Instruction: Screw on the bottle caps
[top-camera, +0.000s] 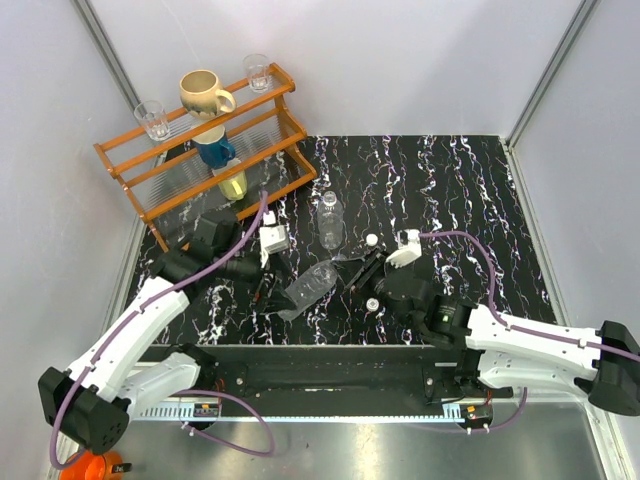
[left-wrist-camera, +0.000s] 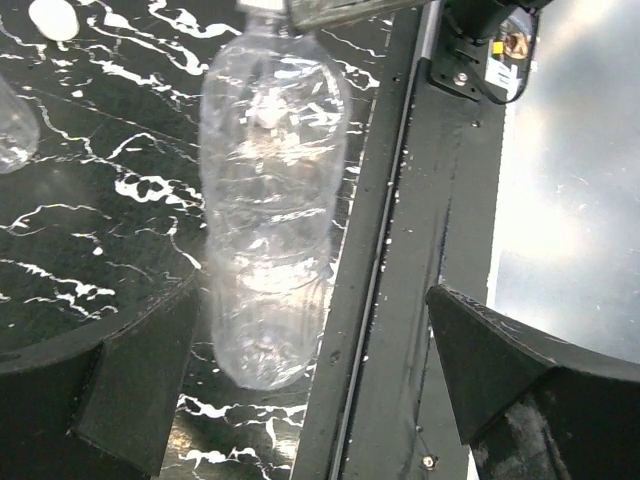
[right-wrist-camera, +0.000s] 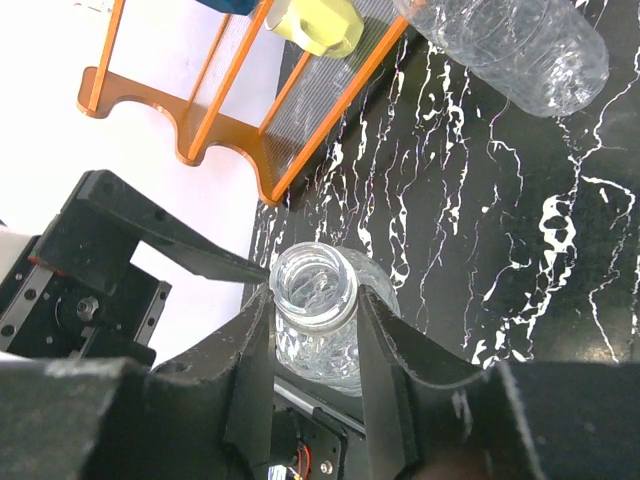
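Observation:
One clear bottle is tilted over the table, uncapped, its neck pinched between the fingertips of my right gripper. Its base points toward my left gripper, whose fingers are spread wide. In the left wrist view the bottle's body lies ahead of the left fingers, with no contact clearly visible. A second clear bottle stands behind. Two white caps rest on the dark tabletop: one cap is farther back, another cap is nearer the front edge.
At the back left stands a wooden rack holding a beige mug, a blue mug, a yellow-green cup and glasses. The marble tabletop at the back right is bare.

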